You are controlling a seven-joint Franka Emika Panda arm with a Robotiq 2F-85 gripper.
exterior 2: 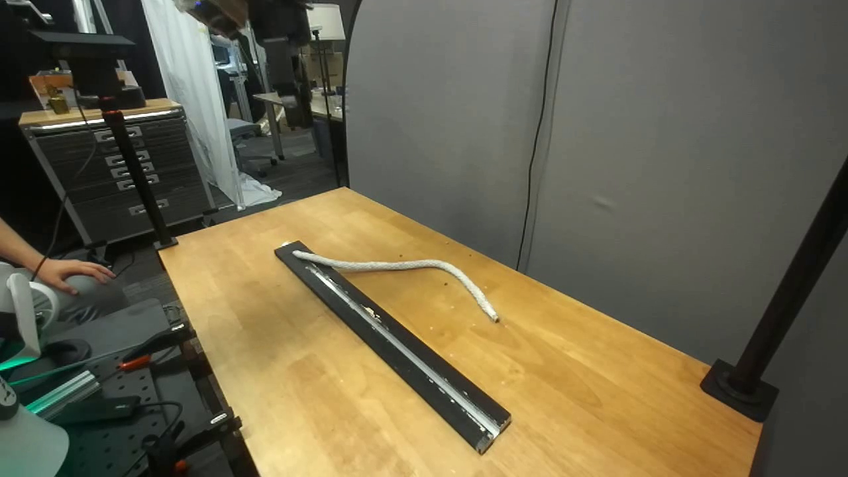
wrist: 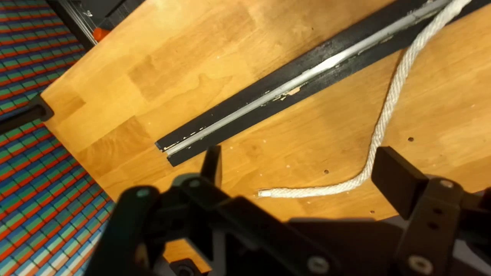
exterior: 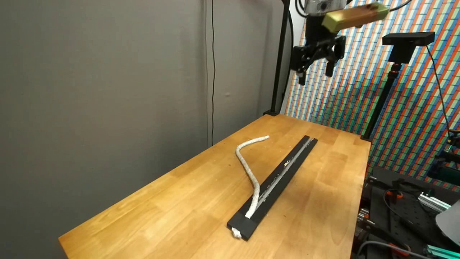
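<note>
A white rope [exterior: 247, 167] lies on the wooden table, one end passing under the cap at the near end of a long black bar [exterior: 276, 183]. In the second exterior view the rope [exterior 2: 429, 263] curves away from the bar [exterior 2: 397, 350], its free end on bare wood. A grey groove runs along the bar's length, with no rope in most of it. High above the table hangs my gripper [exterior: 316, 78], open and empty. From the wrist, the gripper has its fingers wide apart, with the rope's free end [wrist: 271, 193] far below between them.
A black post [exterior 2: 763, 318] stands at one table corner, and a camera stand [exterior: 383, 95] rises at another. A grey partition [exterior: 129, 86] borders one long side. The table [exterior: 172, 207] is otherwise clear.
</note>
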